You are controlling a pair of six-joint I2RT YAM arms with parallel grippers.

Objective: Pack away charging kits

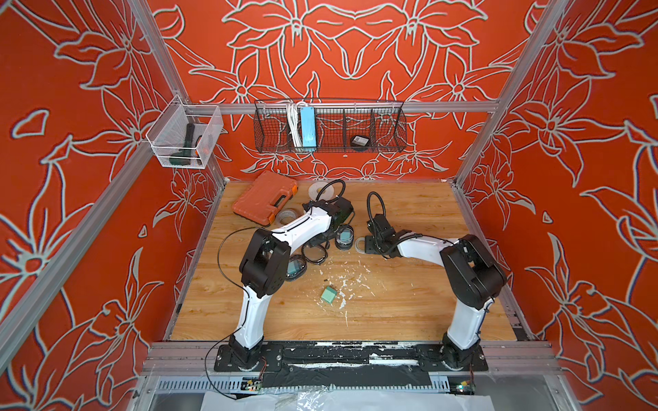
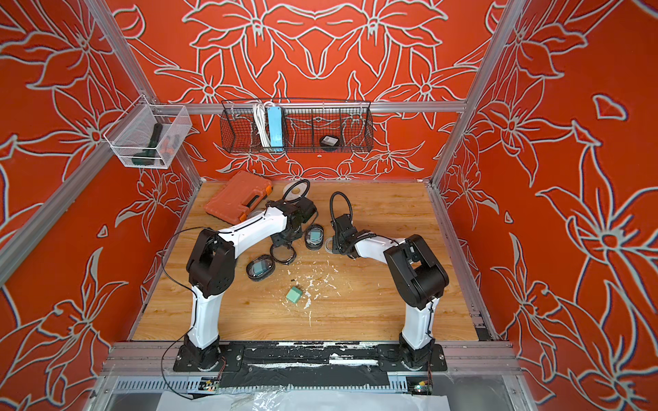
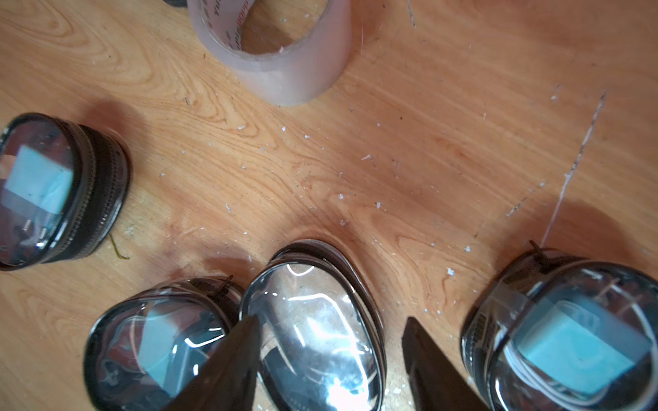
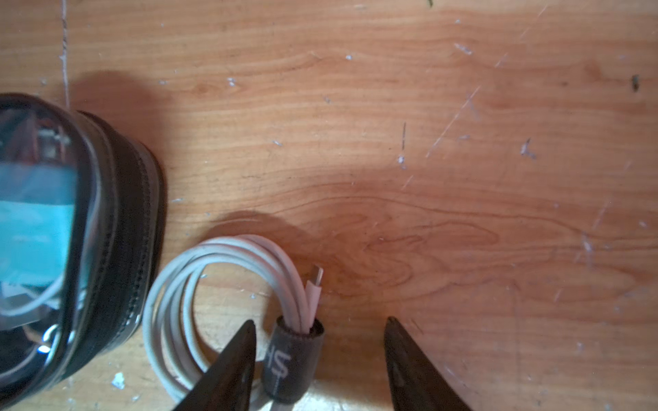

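Observation:
In the left wrist view my left gripper stands open above a clear-topped oval pouch [image 3: 312, 322], which shows no charger inside. Pouches holding pale blue items lie on either side: one beside it [image 3: 154, 342], one at far left [image 3: 41, 185] and one at lower right [image 3: 569, 335]. My right gripper is partly open over a coiled white cable [image 4: 205, 274]. The cable's black wrap [image 4: 293, 359] appears between the fingers, closer to the left finger, with no grip visible. A filled pouch [image 4: 120, 226] stands left of the coil.
A small green box [image 1: 329, 294] sits on the front table among white scuffs. Clear tape [image 3: 288, 68], an orange case [image 1: 264, 197] and a white roll [image 1: 320, 191] lie toward the back. A wire basket [image 1: 329, 130] hangs on the rear wall. Right-hand table is clear.

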